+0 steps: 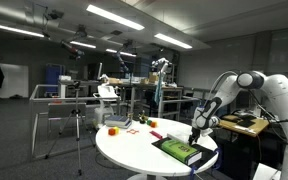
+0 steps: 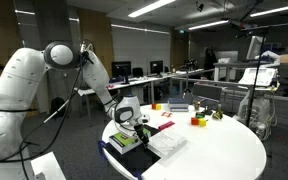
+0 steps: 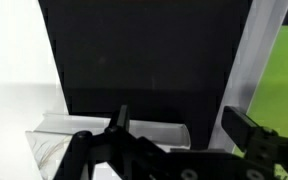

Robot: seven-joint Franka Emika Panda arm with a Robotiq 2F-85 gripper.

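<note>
My gripper stands open over a flat black panel (image 3: pixel 144 50) in the wrist view. A pale raised edge (image 3: pixel 159 131) borders the panel near the fingers, and nothing shows gripped. Bright green (image 3: pixel 286 75) fills the right side, past a grey strip. In exterior view 2, the gripper (image 2: pixel 143 134) is low over a black tray-like area (image 2: pixel 136 161), close to a green panel (image 2: pixel 131 137). Exterior view 1 has the green panel (image 1: pixel 178 150) near the round table's edge, below the arm. Contact between fingers and surface cannot be made out.
A white box-like item (image 2: pixel 168 144) lies beside the black area. Farther across the white table (image 2: pixel 229 150) are a red object (image 2: pixel 165 126) and red and yellow blocks (image 2: pixel 198 121). Much of the tabletop beyond them is bare.
</note>
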